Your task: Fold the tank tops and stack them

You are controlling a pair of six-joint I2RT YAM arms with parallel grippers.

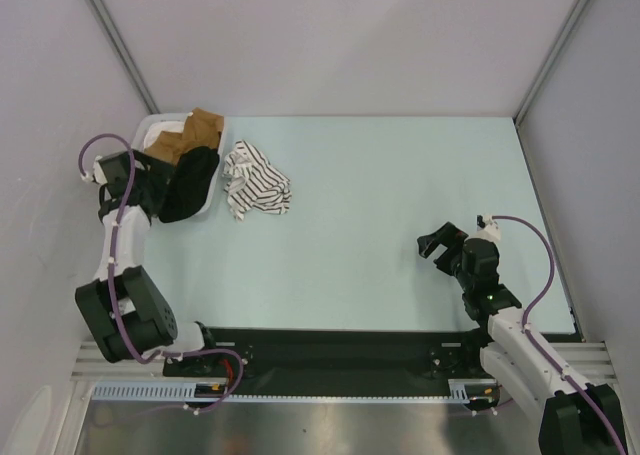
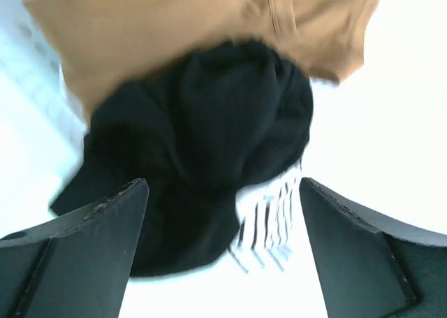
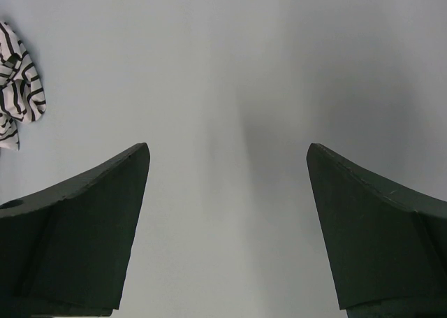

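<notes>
A white bin (image 1: 216,183) at the upper left holds a brown top (image 1: 200,125) and a crumpled black top (image 1: 188,190). My open left gripper (image 1: 150,175) hangs over the bin's left part; its wrist view shows the black cloth (image 2: 202,136) below and between the fingers, blurred. A striped top (image 1: 255,180) lies crumpled on the table just right of the bin. My right gripper (image 1: 435,240) is open and empty over the right part of the table; in its wrist view the striped cloth (image 3: 21,87) appears at the left edge.
The table (image 1: 350,195) is clear across its middle and right. Walls border it at the back and sides, with a dark strip along the front edge.
</notes>
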